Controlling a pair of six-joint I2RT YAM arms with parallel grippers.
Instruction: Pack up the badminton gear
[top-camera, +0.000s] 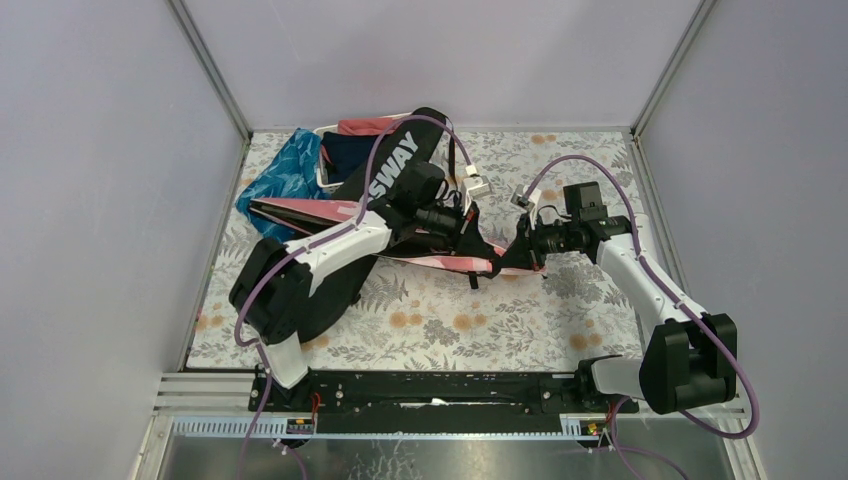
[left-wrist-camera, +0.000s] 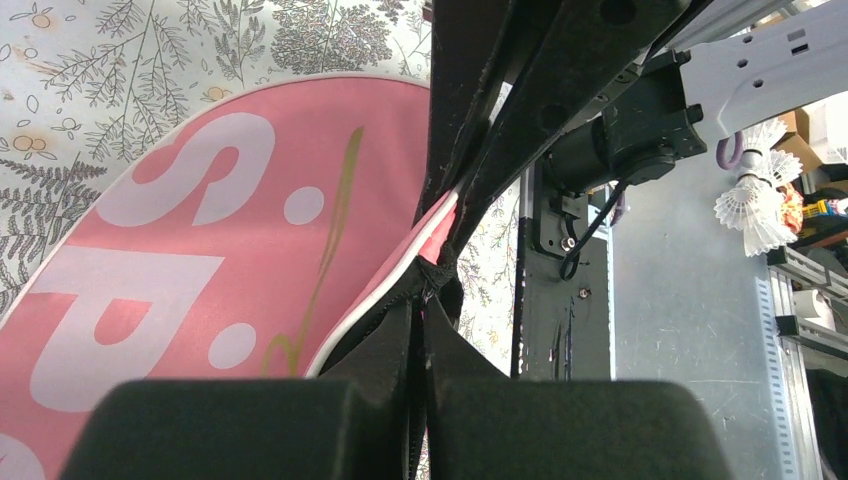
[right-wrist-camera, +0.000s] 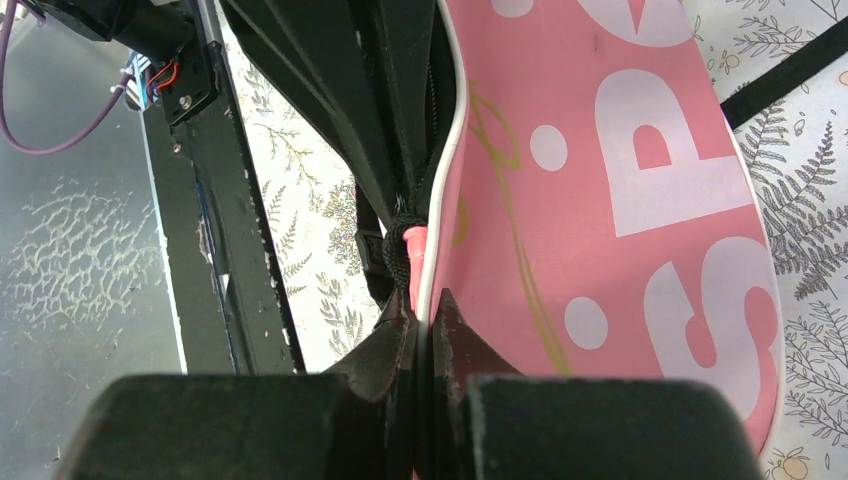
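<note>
A pink racket bag with white lettering and black zipped edge lies across the patterned mat, mostly under my arms. My left gripper is shut at its edge, by a black braided cord; whether anything is between its tips is hard to tell. My right gripper is shut on the pink bag's white-piped edge, close beside the left one in the middle right of the top view. A black SWAY bag lies behind the left arm.
A blue bag and a white basket holding pink and navy cloth sit at the back left. The mat is clear in front and at the back right. Shuttlecocks show off the table in the left wrist view.
</note>
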